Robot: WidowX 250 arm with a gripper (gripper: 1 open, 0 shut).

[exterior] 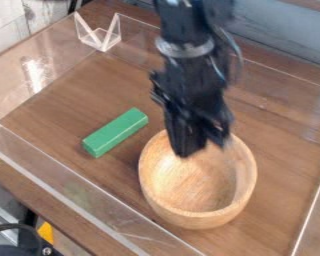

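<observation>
My gripper (190,135), a dark, motion-blurred shape, hangs from the top centre over the back rim of a wooden bowl (196,205); the blur hides its fingertips' state. The bowl's visible inside is bare. A green block (115,133) lies on the wooden surface to the left of the bowl, apart from it.
A clear plastic holder (99,32) stands at the back left. Transparent walls edge the wooden surface (63,105), which has free room left of and behind the green block, and right of the bowl.
</observation>
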